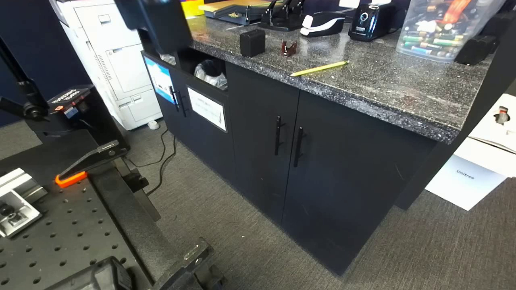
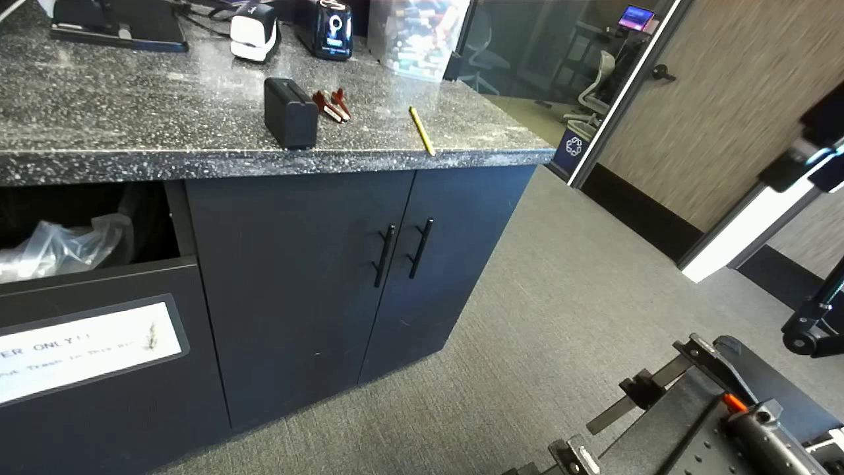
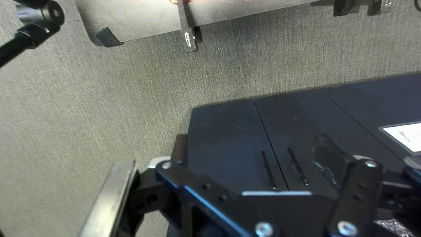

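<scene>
In the wrist view my gripper stands open over the dark cabinet, its fingers [image 3: 180, 149] wide apart and nothing held between them. A black block [image 1: 252, 43] rests on the speckled counter [image 1: 401, 92] near its front edge. Beside it lies a dark red staple remover [image 1: 288, 48]. A yellow pencil [image 1: 319, 69] lies close to the edge as well, farther right. Exterior view 2 shows the same block [image 2: 289, 113], staple remover [image 2: 332, 104] and pencil [image 2: 421, 130]. None of these three appears in the wrist view.
A stapler [image 1: 323, 24], an electric sharpener [image 1: 370, 21] and a clear battery bin [image 1: 430, 31] stand at the counter's back. Below are cabinet doors with upright handles [image 1: 278, 135]. A perforated black table [image 1: 72, 232] with clamps occupies the lower left. Open carpet separates table and cabinet.
</scene>
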